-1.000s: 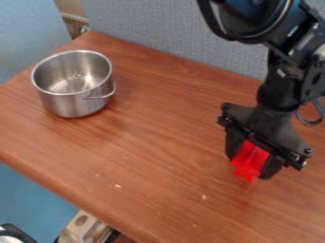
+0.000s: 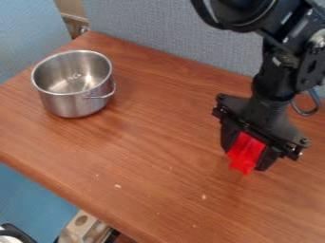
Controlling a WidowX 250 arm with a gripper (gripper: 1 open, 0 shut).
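Note:
My gripper (image 2: 258,147) hangs at the right of the camera view, low over the wooden table, shut on a red object (image 2: 245,155) whose lower part shows beneath and between its fingers. The object's full shape is hidden by the gripper.
A steel pot (image 2: 74,84) with a handle stands at the back left of the table (image 2: 152,161). The middle of the table is clear. A grey padded wall runs along the back, and the table's left edge drops to a blue surface.
The gripper and the red object have shifted slightly left and up since a second ago. The pot is unmoved.

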